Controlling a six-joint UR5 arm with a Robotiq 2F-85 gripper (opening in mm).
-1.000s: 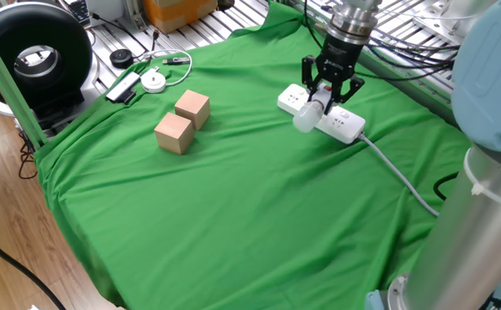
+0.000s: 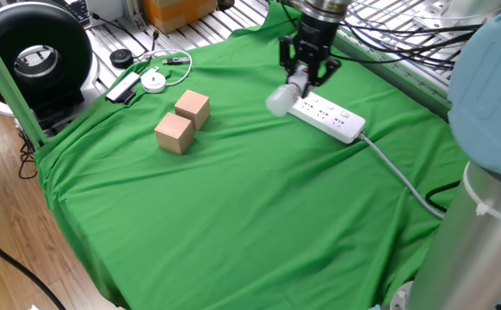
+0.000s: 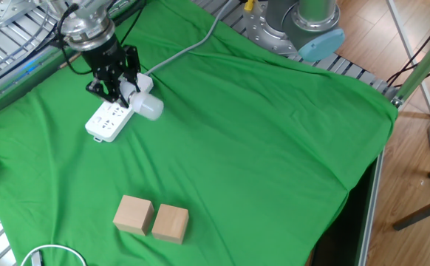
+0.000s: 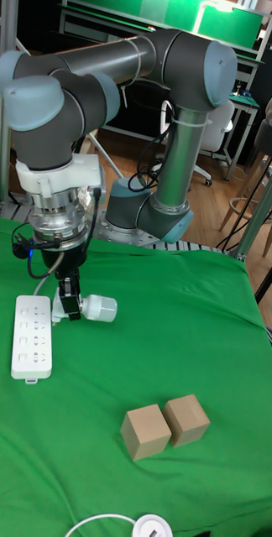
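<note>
A white light bulb (image 2: 282, 100) lies sideways in my gripper (image 2: 303, 74), which is shut on its base end. Its rounded end points away from the fingers, in exterior view 3 toward the right (image 4: 99, 308). The white power strip (image 2: 340, 121) lies on the green cloth right by the gripper; in exterior view 2 the gripper (image 3: 127, 94) overlaps the strip (image 3: 110, 120). Whether the bulb touches the strip cannot be told. Two wooden blocks (image 2: 175, 133) (image 2: 193, 108) sit close together on the cloth, well apart from the gripper.
A grey cord (image 2: 401, 170) runs from the strip toward the arm's base. A white charger puck (image 2: 153, 81) with its cable lies at the cloth's far left. The middle and front of the green cloth (image 2: 233, 224) are clear.
In exterior view 1 my gripper has moved left along the power strip with the bulb in it, uncovering more of the strip's right part. The blocks and the strip have stayed in place.
</note>
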